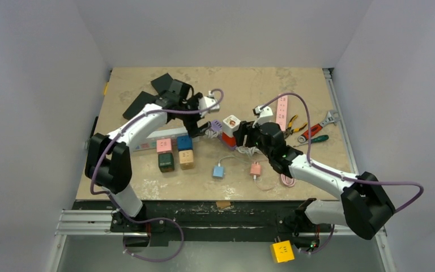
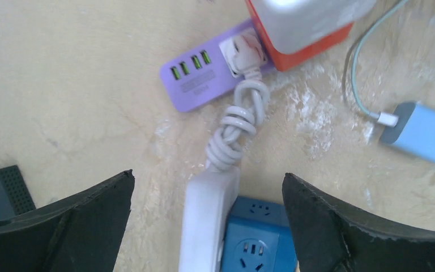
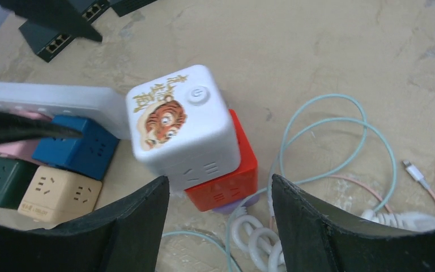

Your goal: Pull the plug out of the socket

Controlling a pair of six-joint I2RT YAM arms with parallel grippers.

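Note:
A white cube plug (image 3: 184, 122) with a tiger-face sticker sits on a red block (image 3: 224, 190), above a purple strip (image 2: 195, 85). That strip also holds a white corded plug (image 2: 248, 52). My left gripper stands open over a white strip (image 2: 204, 221), its fingers apart and nothing between them, to the left of the cube. My right gripper has its fingers spread apart on the near side of the red block. Whether either finger touches the block cannot be told.
Blue, pink, green and beige socket cubes (image 1: 186, 159) sit along the white strip. A blue charger (image 1: 218, 171) and a pink charger (image 1: 255, 169) lie in front with thin cables. Pliers, a wrench (image 1: 330, 118) and a screwdriver lie right. The back middle is free.

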